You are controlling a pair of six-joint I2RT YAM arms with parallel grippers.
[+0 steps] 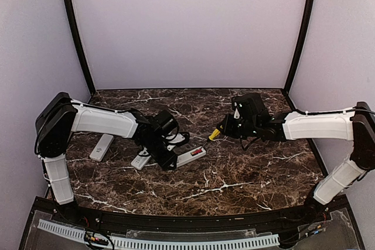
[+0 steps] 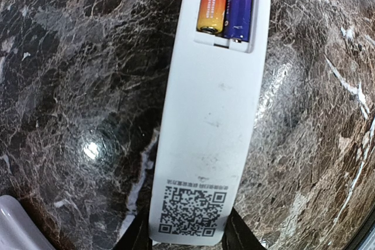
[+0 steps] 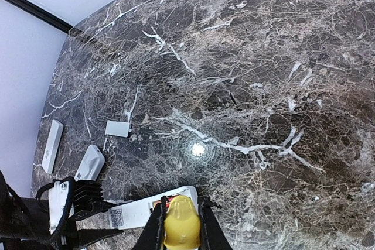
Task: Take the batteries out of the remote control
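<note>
A white remote control (image 2: 208, 109) lies back up, its battery bay uncovered. In the left wrist view an orange-red battery (image 2: 214, 1) and a purple battery (image 2: 238, 4) sit side by side in that bay; their far ends are cut off. My left gripper (image 1: 172, 163) is shut on the remote's end that bears the QR code. From the right, my right gripper is shut on the yellow handle of a tool (image 1: 214, 134). Its thin dark shaft points down to the bay's far end in the top view; whether the tip touches a battery cannot be made out.
A white flat piece (image 3: 118, 128), probably the cover, lies behind the remote. Two more white remotes are at the left, one (image 1: 102, 147) further out and one (image 1: 140, 159) beside my left gripper. The table's right and front are clear.
</note>
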